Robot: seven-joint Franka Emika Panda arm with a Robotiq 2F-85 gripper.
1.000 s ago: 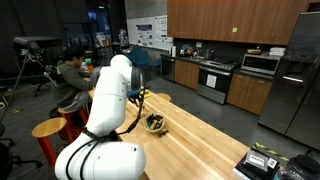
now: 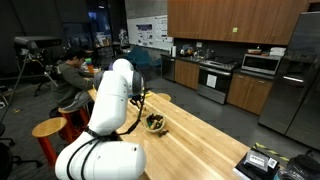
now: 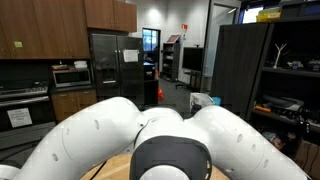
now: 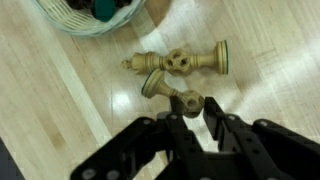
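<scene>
In the wrist view, my gripper is shut on a light wooden chess piece point(image 4: 160, 88). Its rounded end sits between the fingertips and its base angles up and left. A second wooden chess piece point(image 4: 200, 61) with a green-edged base lies on its side on the table, just beyond the held one. Whether the held piece is clear of the table is hard to tell. Exterior view 1 shows the arm reaching over the table, with its gripper point(image 2: 137, 101) small and dark near the basket; the pieces are too small to make out there.
A woven basket point(image 4: 88, 26) holding dark objects stands at the wrist view's top left; a round basket point(image 2: 154, 123) also shows in exterior view 1. The wooden table point(image 2: 200, 150) is bare to its right. A black device point(image 2: 258, 164) lies at the near right. A person point(image 2: 72, 85) sits at the left.
</scene>
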